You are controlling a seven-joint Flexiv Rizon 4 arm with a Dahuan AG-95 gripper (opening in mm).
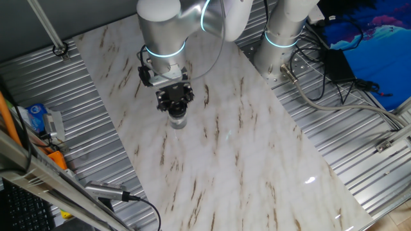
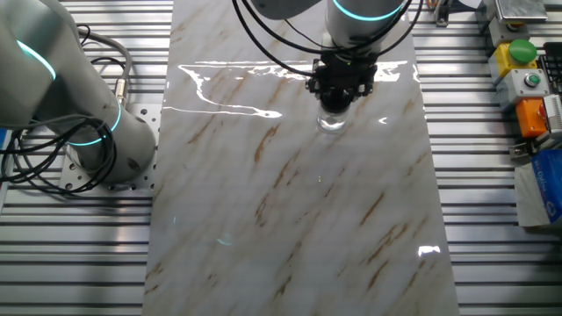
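A small clear, glass-like cylinder [image 1: 178, 122] stands on the marbled board, directly under my black gripper [image 1: 176, 111]. In the second exterior view the clear cylinder [image 2: 331, 122] shows just below the gripper [image 2: 337, 98], its upper part covered by the dark fingers. The gripper points down at the board, and its fingers reach the top of the cylinder. Whether they grip it or only stand around it cannot be made out from these views.
The marbled board [image 2: 263, 237] is otherwise bare, with wide free room in front of the gripper. Along one side are button boxes with a green button [image 2: 522, 51] and a blue package [image 2: 550, 183]. Cables [image 2: 97, 158] loop around the robot's base.
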